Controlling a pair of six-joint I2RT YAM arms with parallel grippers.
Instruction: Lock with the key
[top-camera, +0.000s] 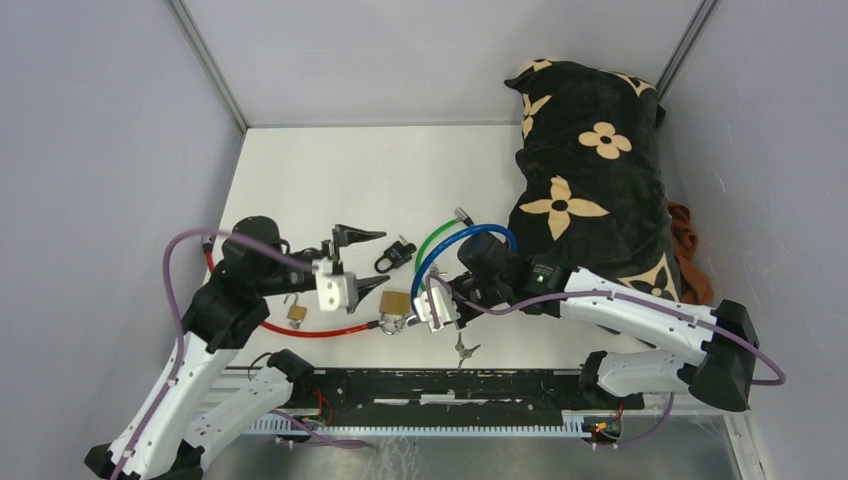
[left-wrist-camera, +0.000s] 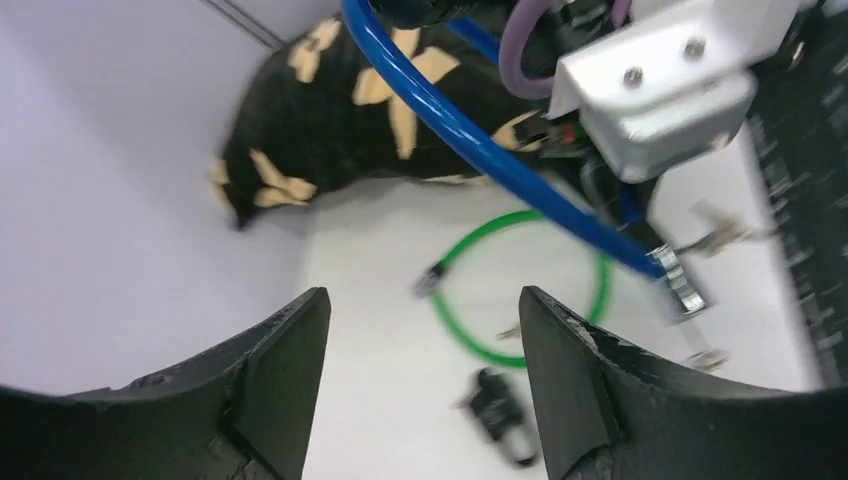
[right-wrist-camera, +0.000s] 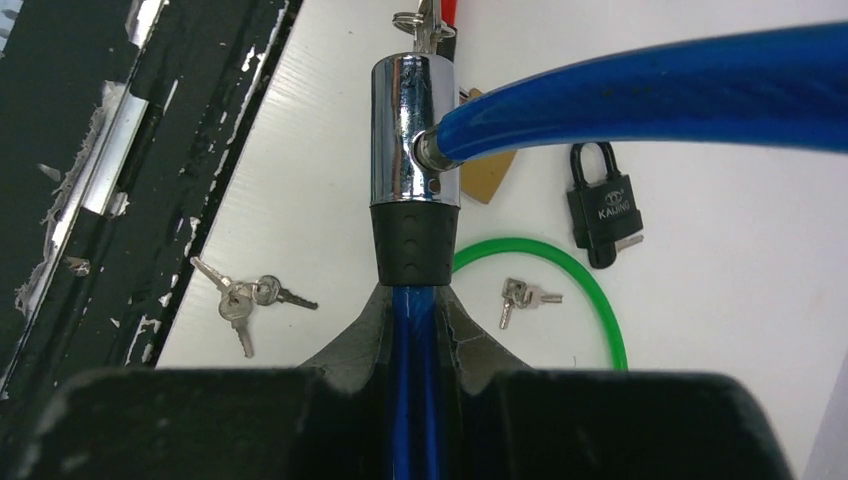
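My right gripper is shut on the blue cable lock (right-wrist-camera: 630, 90), just below its chrome cylinder (right-wrist-camera: 405, 125). A key (right-wrist-camera: 428, 20) with a ring stands out of the cylinder's far end. In the left wrist view the blue lock (left-wrist-camera: 470, 150) hangs above and ahead of my left gripper, whose fingers are apart with nothing between them. The top view has that gripper (top-camera: 379, 258) open to the left of the lock.
Below lie a black padlock (right-wrist-camera: 605, 210), a brass padlock (right-wrist-camera: 485, 175), a green cable lock (right-wrist-camera: 590, 290), loose keys (right-wrist-camera: 240, 300) and a red cable lock (top-camera: 310, 333). A patterned cushion (top-camera: 590, 180) fills the right side. The back left board is clear.
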